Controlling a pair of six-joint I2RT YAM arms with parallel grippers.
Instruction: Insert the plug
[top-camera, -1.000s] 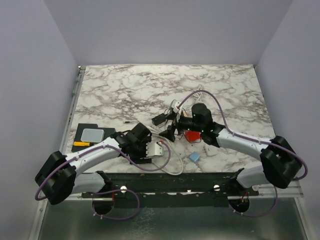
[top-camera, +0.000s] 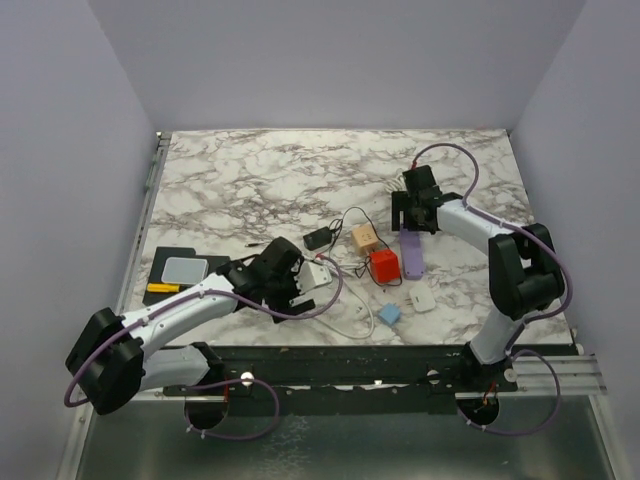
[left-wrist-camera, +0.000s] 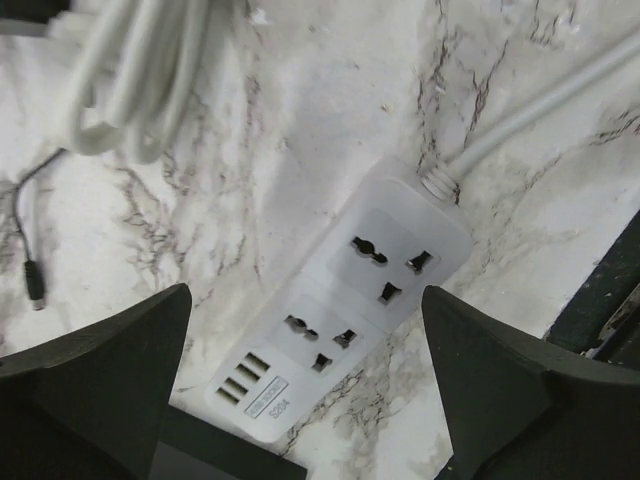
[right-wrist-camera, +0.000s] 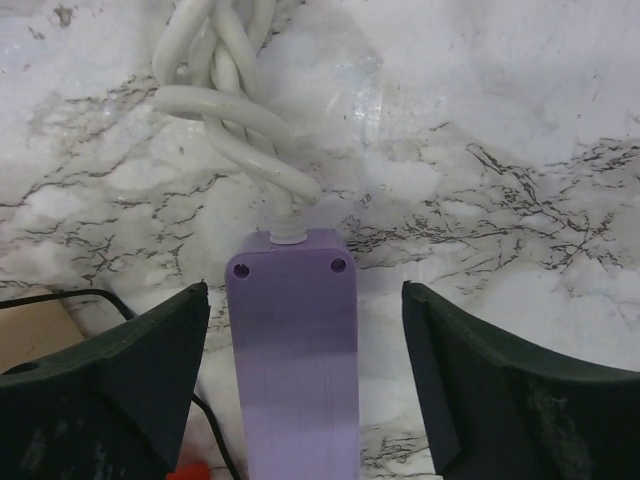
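Note:
A white power strip (left-wrist-camera: 340, 300) with sockets and USB ports lies under my left gripper, which is open with nothing between its fingers. In the right wrist view a lilac power strip (right-wrist-camera: 295, 370) lies lengthwise between the fingers of my right gripper, which stand apart on either side of it. A coiled white cable (right-wrist-camera: 230, 130) runs from its end. The top view shows my right gripper over that lilac strip, right of centre. Another white cable bundle (left-wrist-camera: 130, 90) lies near the left gripper.
A red block (top-camera: 384, 265), a tan block (top-camera: 364, 240), a blue block (top-camera: 388, 314), a white piece (top-camera: 422, 298) and a black adapter (top-camera: 318, 238) crowd the middle. Dark trays (top-camera: 170, 262) lie at left. The back left is clear.
My right arm swung from the middle toward the back right, over the lilac strip. The left arm has shifted only slightly.

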